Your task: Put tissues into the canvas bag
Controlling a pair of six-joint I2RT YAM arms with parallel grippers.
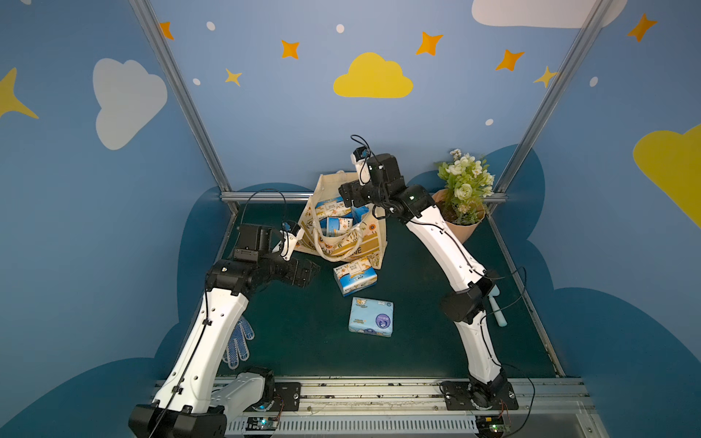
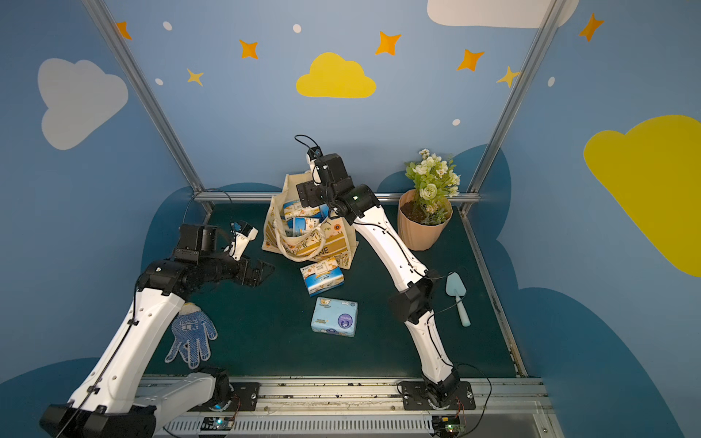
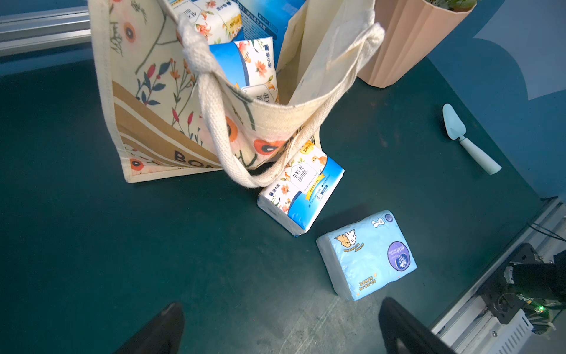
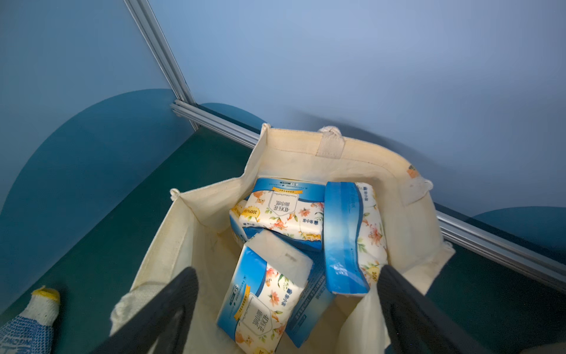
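Note:
Near the back wall stands the canvas bag (image 1: 374,241), its mouth spread. Several blue-and-white tissue packs lie inside it, among them a flat pack (image 4: 283,206), a tilted pack (image 4: 265,295) and an upright pack (image 4: 345,236). My right gripper is over the bag's mouth with its fingers apart, gripping none of the packs. In front of the bag, a flowered tissue pack (image 3: 303,185) rests on the table, and nearer the front lies a light-blue tissue pack (image 3: 368,253). My left gripper is open and empty, left of both packs.
At the back right is a flower pot (image 2: 423,225), with a small trowel (image 2: 457,295) on the table in front of it. A blue glove lies by the left arm. The bag's rope handle (image 3: 215,124) droops over its front. Table at front right has a small trowel on it.

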